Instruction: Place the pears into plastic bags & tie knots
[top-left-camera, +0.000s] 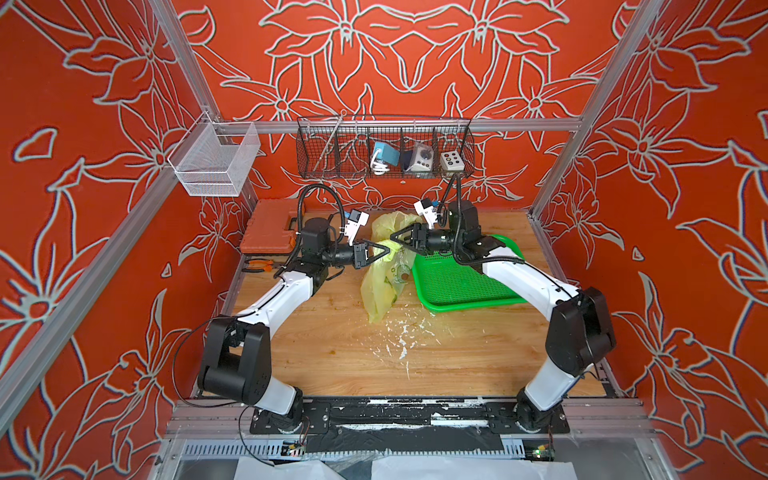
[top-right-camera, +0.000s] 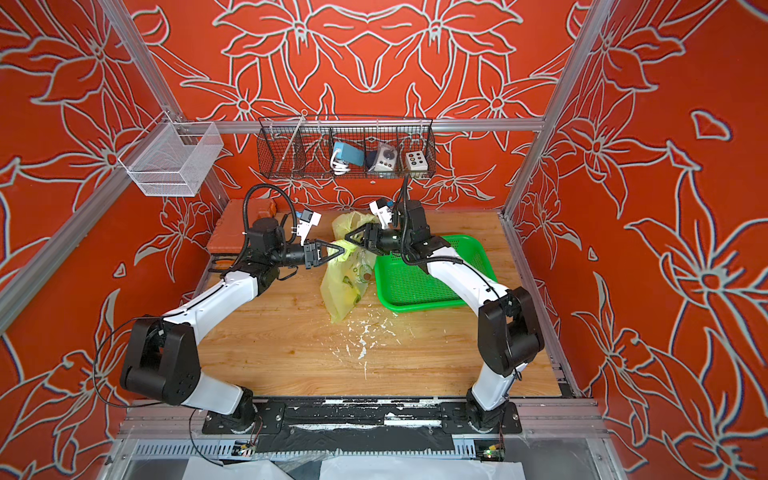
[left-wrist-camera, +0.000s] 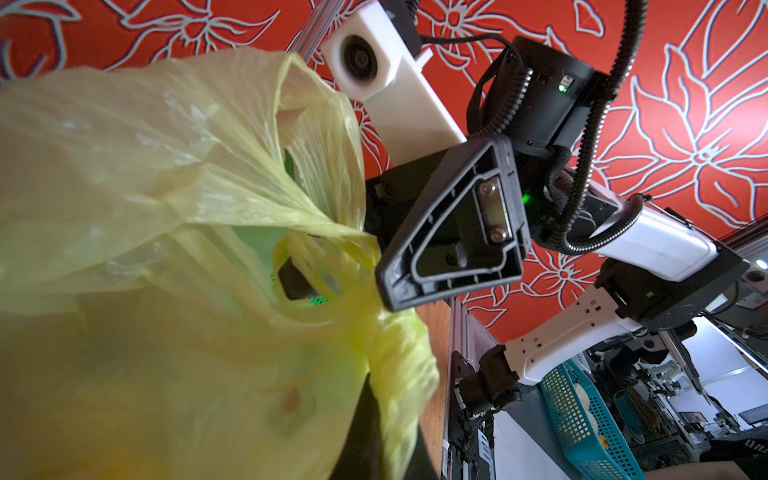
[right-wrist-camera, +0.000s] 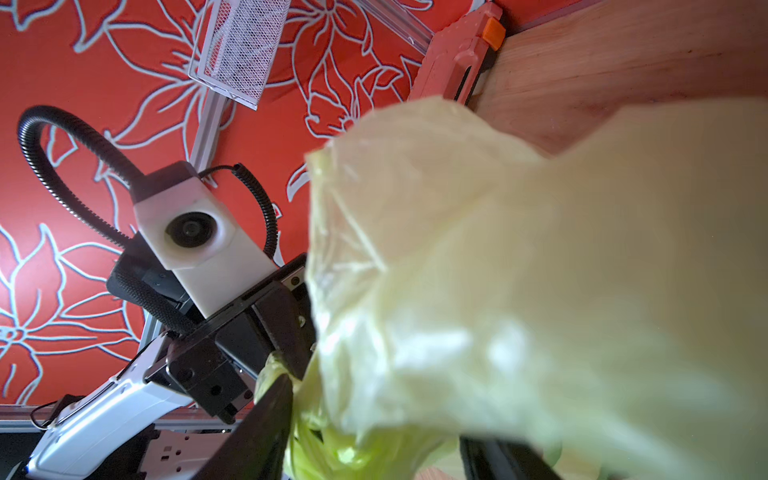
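Observation:
A thin yellow plastic bag (top-left-camera: 382, 292) stands mid-table, its upper part gathered into a twisted bunch. A blurred yellowish shape shows low inside it; I cannot make out any pear clearly. My left gripper (top-left-camera: 389, 249) is shut on the bunched plastic, which shows between its fingertips at the bottom of the left wrist view. From the right, my right gripper (top-left-camera: 393, 237) reaches to the same bunch. Its fingers (right-wrist-camera: 268, 432) stand apart with bright yellow plastic between them, not clamped. Loose bag film covers much of both wrist views.
A green tray (top-left-camera: 468, 305) lies right of the bag, under the right arm. At the back left are an orange-red case (top-left-camera: 268, 228) and orange-handled pliers (top-left-camera: 260, 265). White flecks (top-left-camera: 400, 340) mark the front table; the wood there is otherwise clear.

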